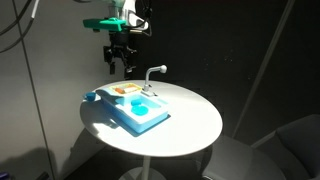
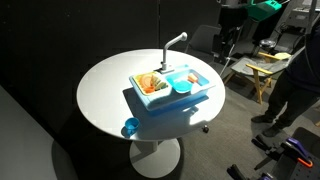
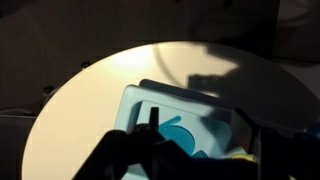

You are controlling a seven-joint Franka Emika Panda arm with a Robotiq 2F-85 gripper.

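A light-blue toy sink (image 1: 138, 118) with a white faucet (image 1: 154, 73) stands on the round white table. Inside the basin are blue dishes (image 2: 181, 87); the wrist view also shows a round blue piece (image 3: 178, 137) there. Orange and yellow items lie in a rack section (image 2: 150, 83) on one side of the sink. My gripper (image 1: 120, 69) hangs high above the sink. Its fingertips stand apart, and nothing shows between them. In the wrist view, the dark fingers (image 3: 153, 118) partly cover the sink.
A small blue cup (image 2: 131, 126) sits apart from the sink near the table's edge. Much of the white tabletop (image 1: 195, 122) is bare. A dark chair (image 1: 265, 150) stands beside the table.
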